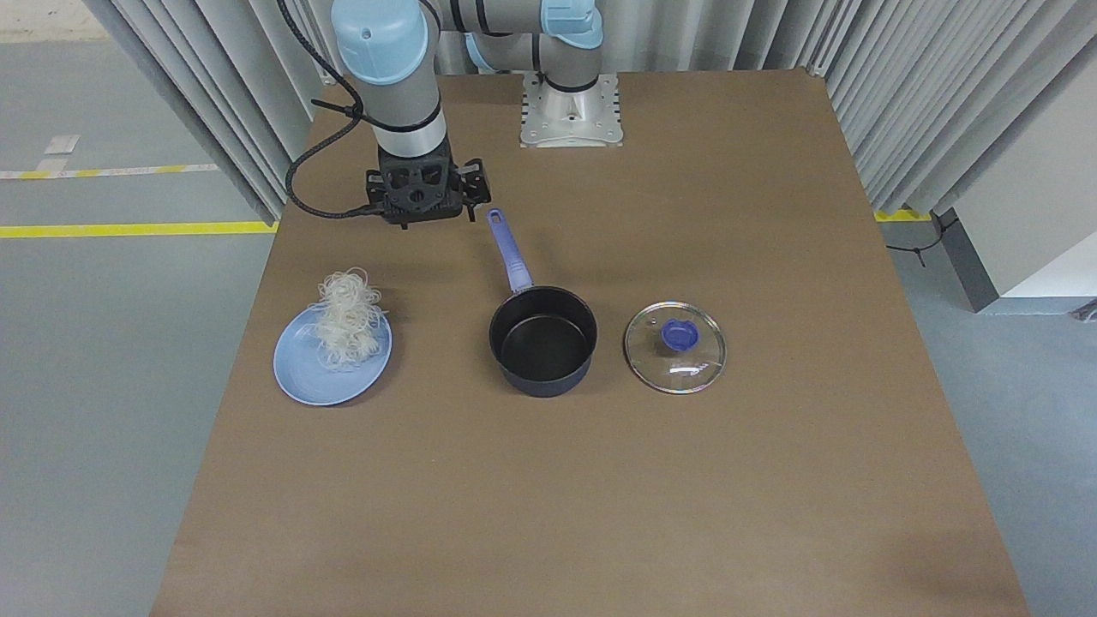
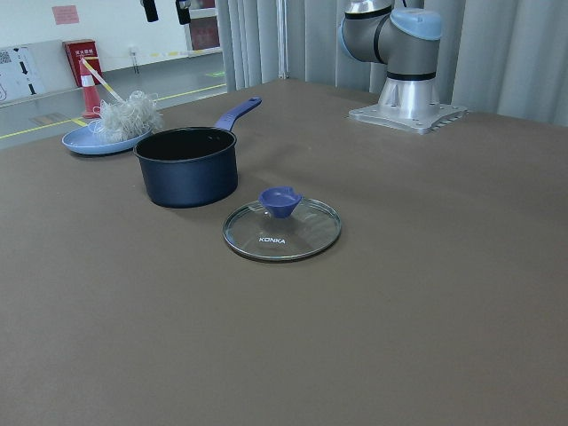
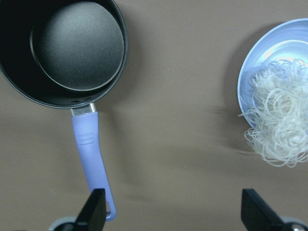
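Note:
A dark saucepan (image 1: 542, 344) (image 2: 186, 177) with a purple handle (image 1: 509, 250) (image 3: 89, 149) stands mid-table. Left of it in the front view is a blue plate (image 1: 308, 365) heaped with white noodles (image 1: 347, 319) (image 3: 281, 113), some hanging over the rim. A glass lid (image 1: 658, 365) with a blue knob (image 1: 679, 334) lies flat to the right of the pan. My gripper (image 1: 438, 212) is open above the table behind the plate and pan, its fingers apart with nothing between them; in the wrist view the handle end shows near one finger.
The brown table (image 1: 586, 494) is clear in front and to the right. The arm's base (image 1: 571, 128) stands at the back edge, with grey curtains behind it.

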